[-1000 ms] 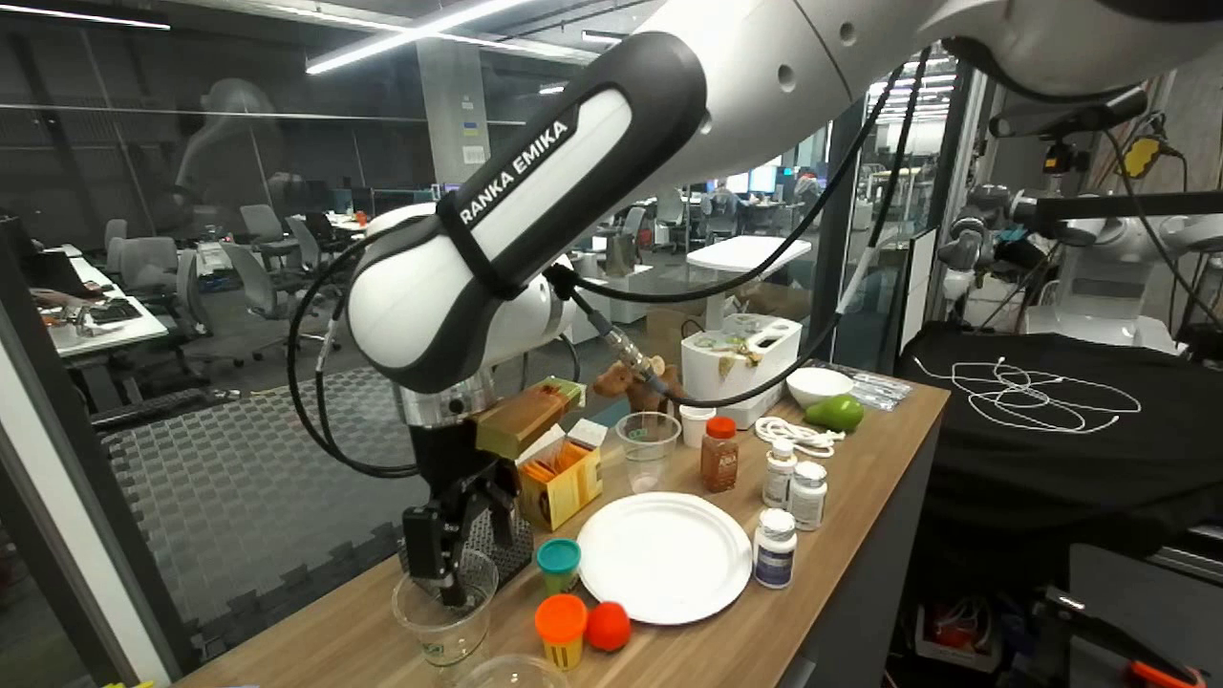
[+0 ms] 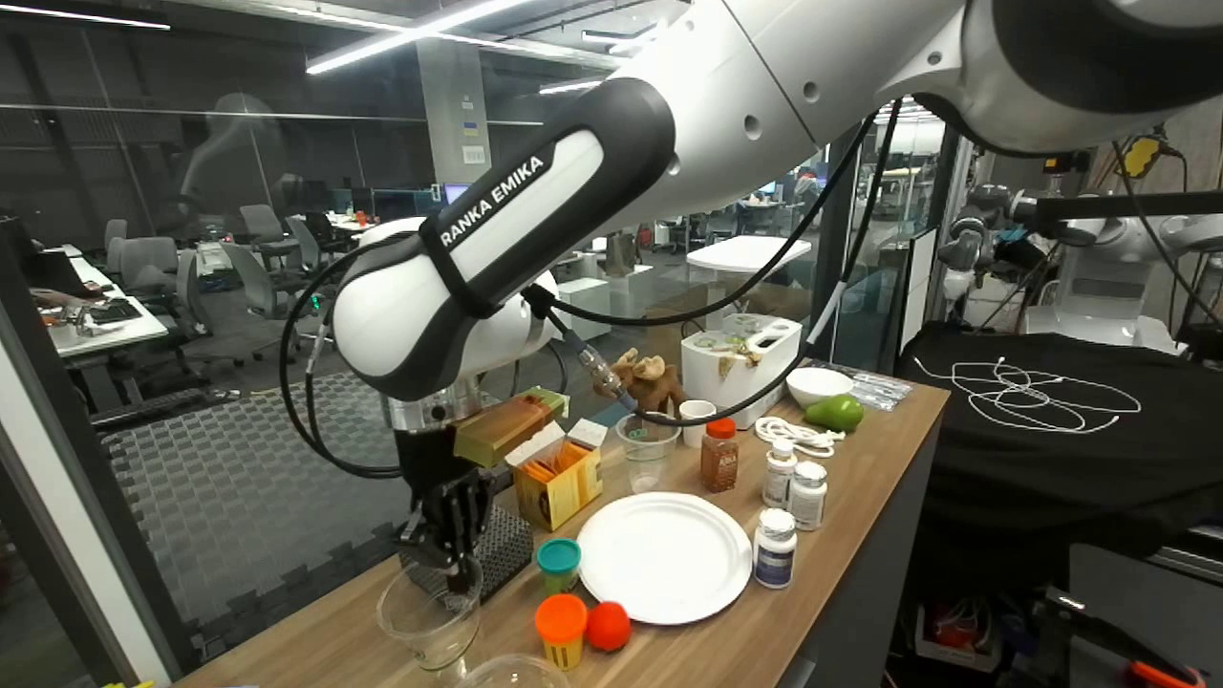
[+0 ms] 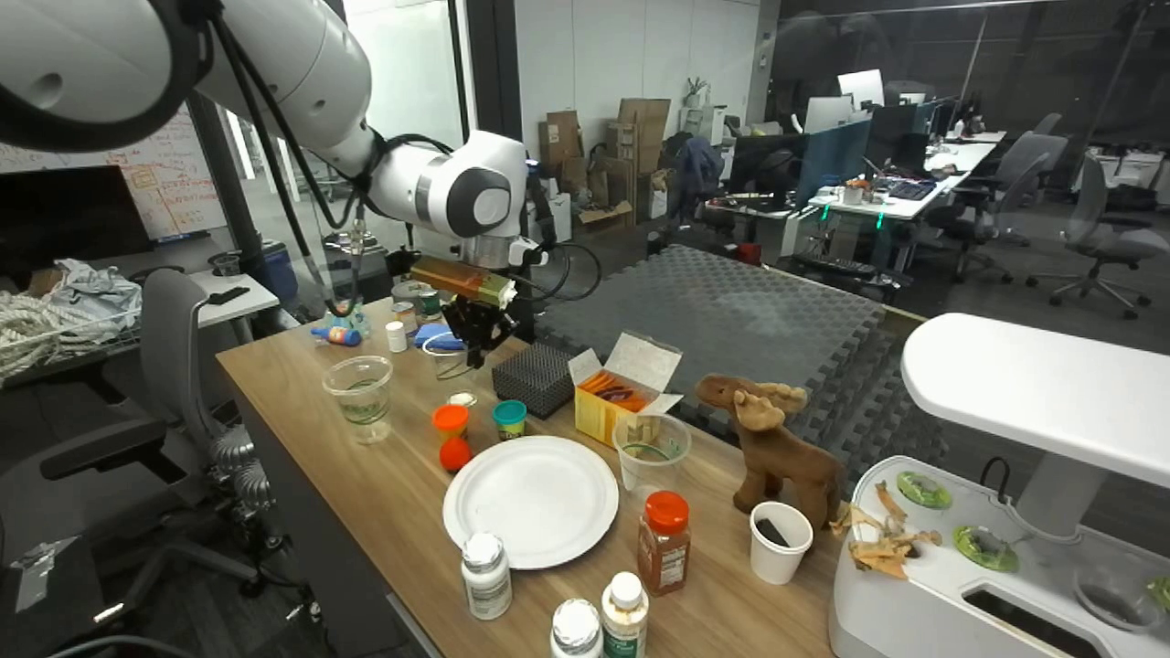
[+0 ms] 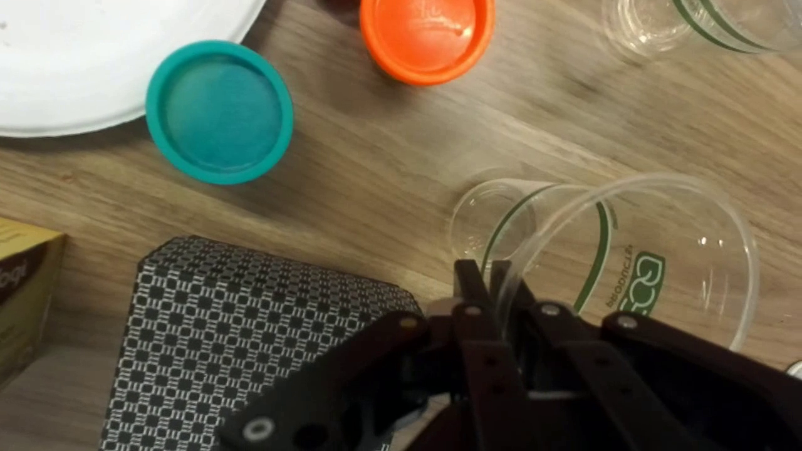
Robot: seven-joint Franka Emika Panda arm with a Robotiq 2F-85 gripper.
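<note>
My gripper is shut on the near rim and side wall of a clear plastic cup (image 4: 646, 282) with green print. The wall passes between the black fingers. In exterior view 1 the gripper (image 2: 461, 571) points down at the rim of that cup (image 2: 433, 642), which looks roughly upright. Whether its base touches the table cannot be told. Exterior view 2 has the cup (image 3: 447, 366) largely behind the gripper (image 3: 476, 353).
A black patterned box (image 4: 248, 346) is close beside the gripper. Near it stand teal-lidded (image 4: 219, 113) and orange-lidded (image 4: 428, 34) tubs. A second clear cup (image 3: 362, 397), a white plate (image 3: 531, 503) and a yellow box (image 3: 598, 419) occupy the table too.
The fingers were apart at the cup a second ago and are now together on its rim. Gripper and cup have shifted a little leftward in exterior view 1.
</note>
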